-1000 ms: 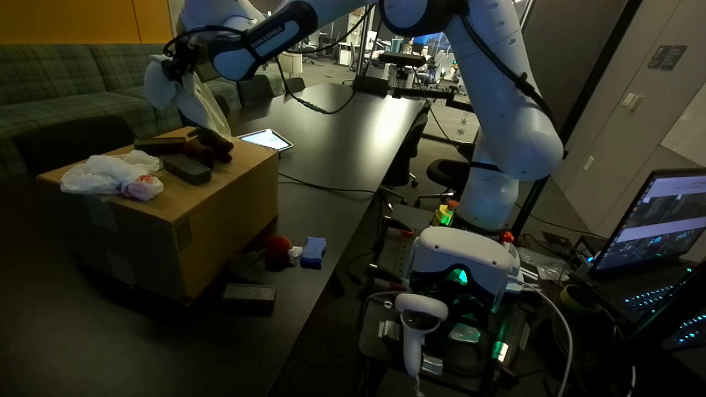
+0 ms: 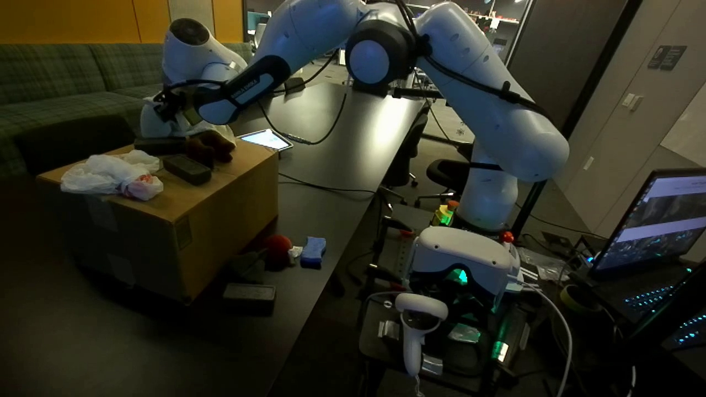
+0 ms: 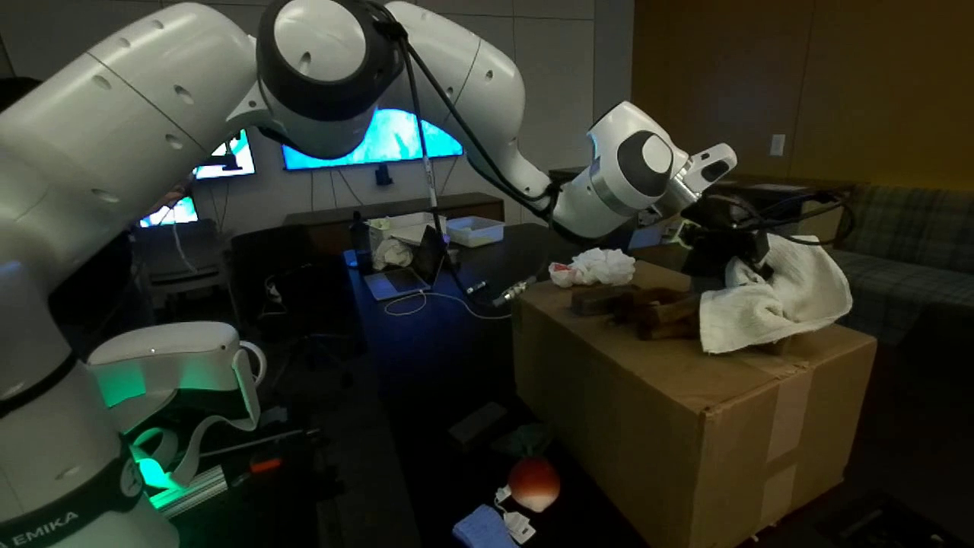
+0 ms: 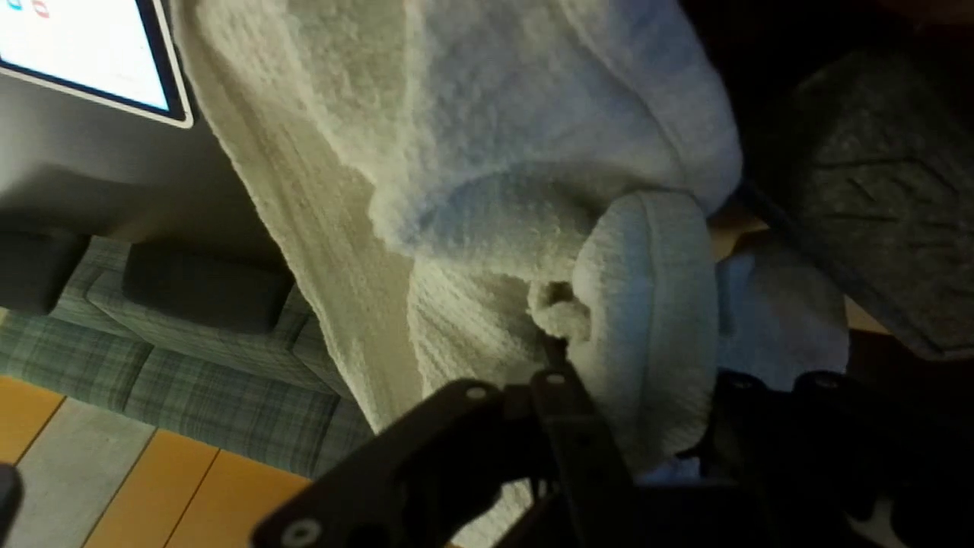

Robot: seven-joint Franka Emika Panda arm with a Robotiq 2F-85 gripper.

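Note:
A white towel (image 3: 781, 291) is bunched in my gripper, which is shut on it low over the far end of the cardboard box (image 3: 639, 365). In the wrist view the folds of the towel (image 4: 548, 137) fill the middle, and a thick fold passes between the dark fingers. Part of the cloth drapes down to the box top in exterior view 2. Beside it on the box lie a brown plush thing (image 3: 659, 312) and a dark block (image 2: 187, 169). The fingertips are mostly hidden by cloth.
A white plastic bag (image 2: 109, 175) sits at the box's near end. On the table below are a red ball-like toy (image 2: 278, 250), a blue sponge (image 2: 314, 251) and a dark eraser-like block (image 2: 249, 296). Behind the box lies a tablet (image 2: 266, 139).
The arm has come down toward the box with the towel in the gripper. The cloth hung higher before; now it is bunched lower, at the box top. Other objects look unmoved.

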